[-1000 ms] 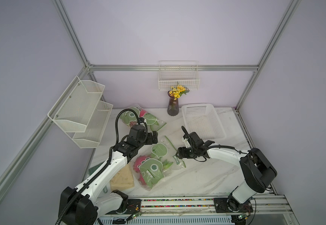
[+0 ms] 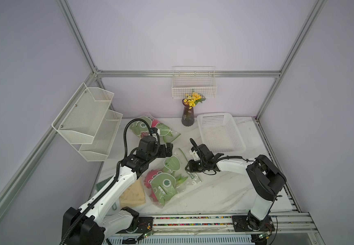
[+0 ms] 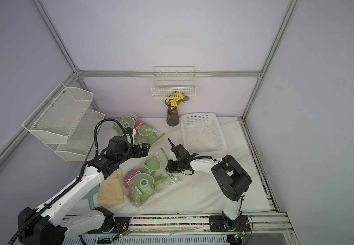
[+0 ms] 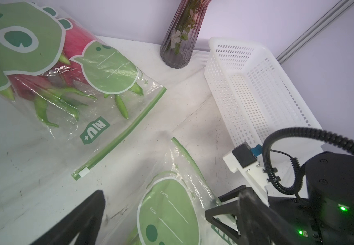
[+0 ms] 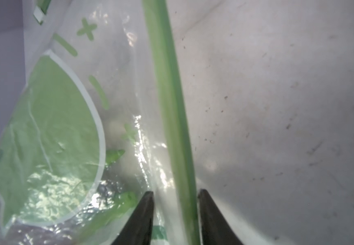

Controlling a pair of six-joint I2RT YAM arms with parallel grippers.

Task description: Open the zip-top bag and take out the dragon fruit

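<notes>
The near zip top bag [image 2: 163,187] lies on the table with a green cartoon print; pink dragon fruit [image 2: 149,176] shows through its clear plastic. Its green zip strip [image 5: 172,106] runs down the right wrist view, passing between the parted fingers of my right gripper. One finger [image 5: 143,218] is on the bag's side of the strip, the other on the bare table's side. My left gripper [image 2: 169,149] stands open above the table, behind this bag, nothing between its fingers. The bag's upper label [image 4: 168,212] appears below it in the left wrist view.
Another zip top bag [image 4: 30,45] with dragon fruit lies at the back left. A white basket [image 2: 219,130] stands back right, near a flower vase [image 2: 188,116]. A tan cloth [image 2: 133,194] lies front left. The front right table is clear.
My right gripper has moved left and down onto the near bag's zip edge, which has bent a little at its front end. The left arm has barely moved.
</notes>
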